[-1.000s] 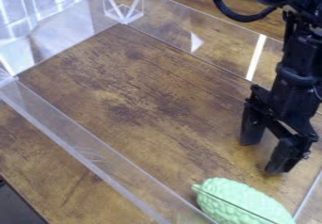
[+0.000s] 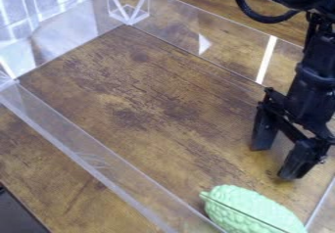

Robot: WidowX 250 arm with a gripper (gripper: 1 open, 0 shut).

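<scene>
A black robot gripper [image 2: 275,151] hangs low at the right of the clear-walled enclosure, its two fingers pointing down close to the wooden floor [image 2: 144,119]. The fingers stand apart, and no object shows between them. A pale green, bumpy, leaf-shaped object [image 2: 242,209] lies at the bottom edge, below and in front of the gripper, apart from it.
Clear plastic walls [image 2: 92,163] bound the floor on the left, back and right. The middle and back of the floor are bare. A pale patterned cloth [image 2: 46,7] shows beyond the back left corner.
</scene>
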